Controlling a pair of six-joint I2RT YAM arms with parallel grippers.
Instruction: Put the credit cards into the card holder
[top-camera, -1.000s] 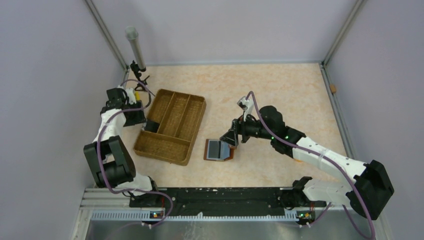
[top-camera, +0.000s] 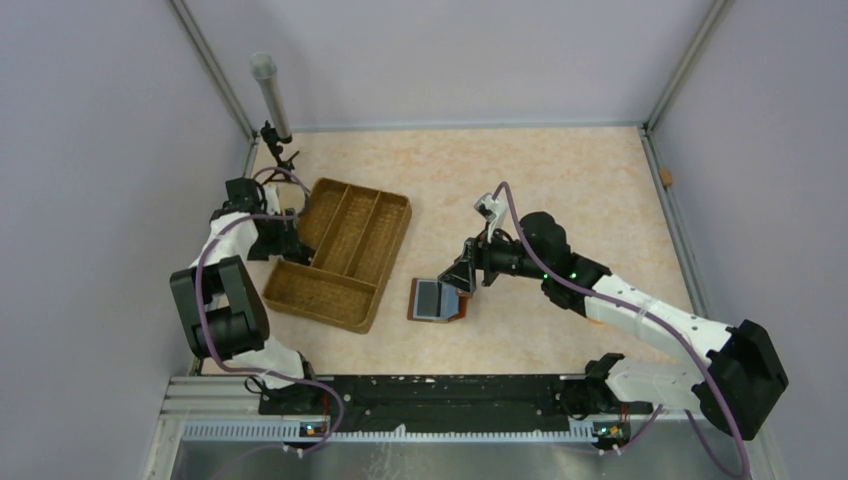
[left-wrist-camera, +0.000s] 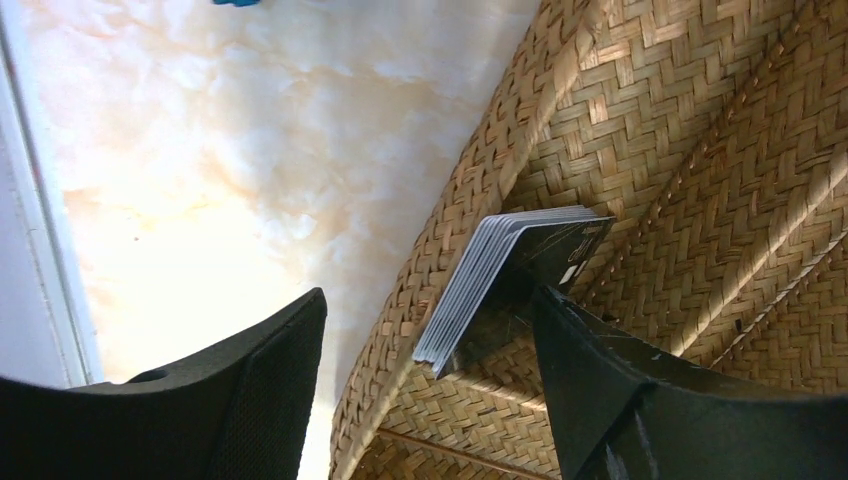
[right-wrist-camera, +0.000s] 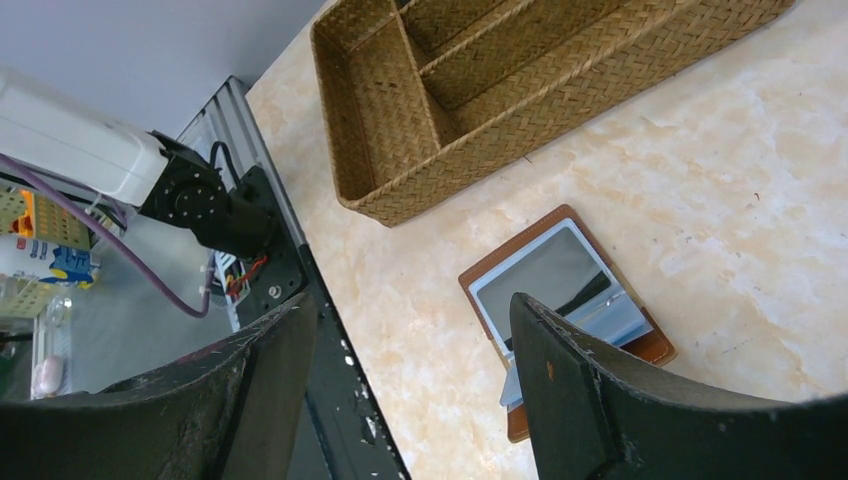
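Observation:
A stack of dark cards with pale edges (left-wrist-camera: 510, 280) leans in a compartment of the woven divided basket (top-camera: 360, 300), against its left wall. My left gripper is open above this stack, fingers either side of the basket's rim and cards, nothing visibly held. On the table, right of the basket, lies the brown-edged card holder (top-camera: 436, 300) with a grey window and pale blue parts (right-wrist-camera: 607, 320). My right gripper hangs open above and near the holder, nothing between its fingers.
A lamp-like post on a black stand (top-camera: 278, 140) stands behind the basket's left corner. Bare tabletop (top-camera: 560, 170) spreads across the back right. A dark front edge runs below the holder.
My left gripper has moved right over the basket's cards, which are now more covered in the top view. The right arm and the holder have stayed still.

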